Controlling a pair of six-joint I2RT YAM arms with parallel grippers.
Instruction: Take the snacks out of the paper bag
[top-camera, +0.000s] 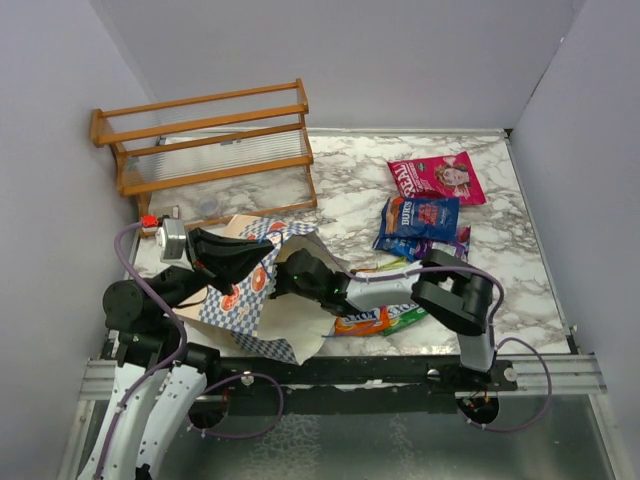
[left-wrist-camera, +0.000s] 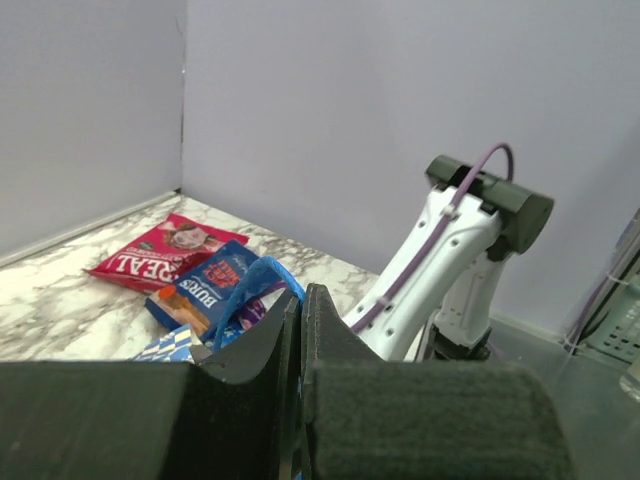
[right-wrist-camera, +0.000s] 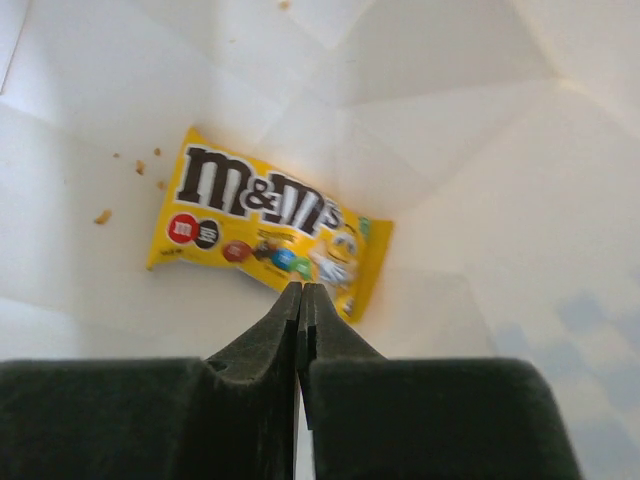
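The yellow M&M's packet (right-wrist-camera: 255, 215) lies on the white inside of the paper bag (right-wrist-camera: 110, 300), with a few crumbs beside it. In the right wrist view my right gripper is shut, nothing between its fingers; its tips reach just to the packet's lower edge. From above, that gripper is inside the mouth of the blue-checked bag (top-camera: 240, 312), which lies on its side, and the packet is hidden. My left gripper is shut on the bag's blue handle (left-wrist-camera: 266, 263), above the bag.
A red snack bag (top-camera: 437, 178) and a blue one (top-camera: 420, 217) lie at the right, a purple packet (top-camera: 462, 238) near them. An orange-green bag (top-camera: 375, 322) sits under the right arm. A wooden rack (top-camera: 215, 130) stands behind left. Bare marble shows between.
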